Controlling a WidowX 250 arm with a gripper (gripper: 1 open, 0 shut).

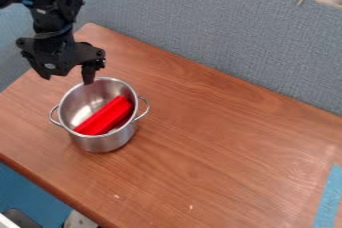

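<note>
A steel pot [99, 141] with two side handles stands on the left part of the wooden table. A red cylindrical object [104, 115] lies inside it, tilted along the pot's floor. My black gripper [68, 71] hangs above and just behind the pot's left rim, its fingers pointing down and spread apart, with nothing visible between them.
The wooden table [234, 152] is clear to the right and behind the pot. Grey padded walls [227, 32] border it at the back. A strip of blue tape [326, 197] lies at the right edge.
</note>
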